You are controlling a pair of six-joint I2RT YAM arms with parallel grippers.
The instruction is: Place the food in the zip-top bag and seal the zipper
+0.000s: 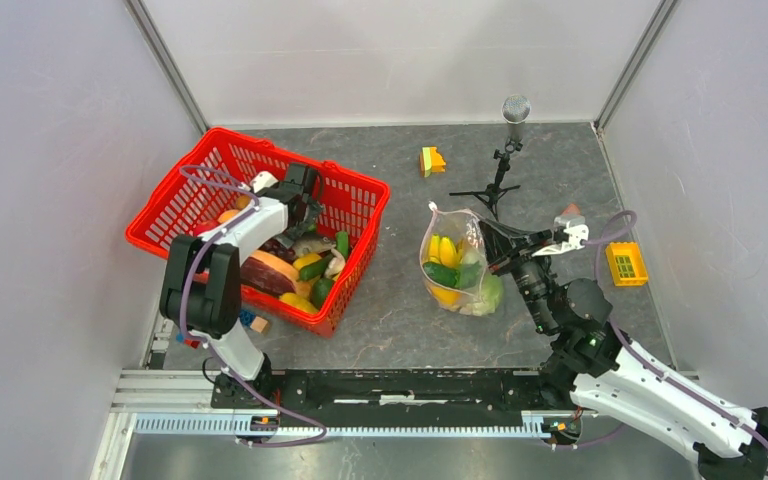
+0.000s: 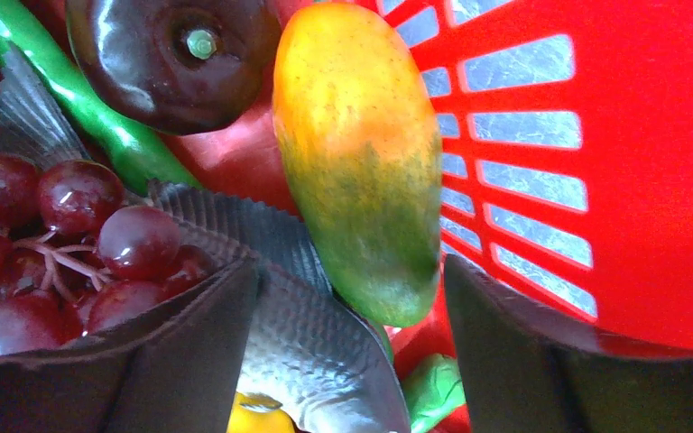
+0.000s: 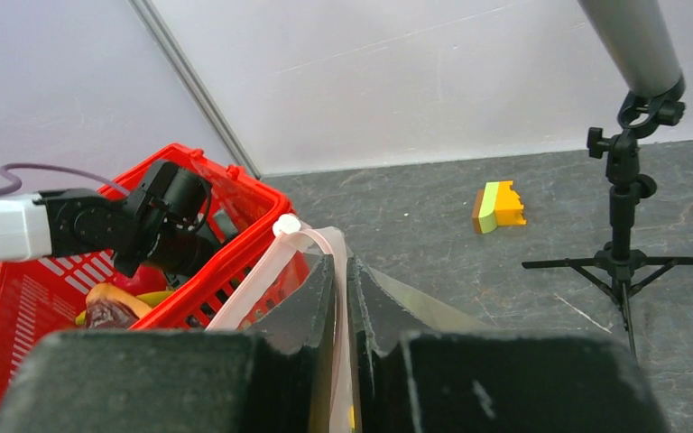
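The clear zip top bag [image 1: 428, 268] hangs with its mouth open, holding yellow and green food. My right gripper is slightly open at the bag's rim, which shows as a pale strip between its fingers. Inside the red basket [image 1: 360, 250], my left gripper points down with its fingers apart and nothing gripped. Its fingers stand either side of the lower end of a yellow-green mango [image 2: 361, 171], beside the basket wall. A grey fish [image 2: 311, 347], red grapes [image 2: 140, 242] and a dark round eggplant [image 2: 167, 59] lie close by.
A black tripod stand [image 1: 502, 170] rises behind the bag. A small yellow basket [image 1: 627, 264] lies at the right, and yellow-orange blocks [image 1: 432, 161] at the back. Grey table is free between red basket and bag.
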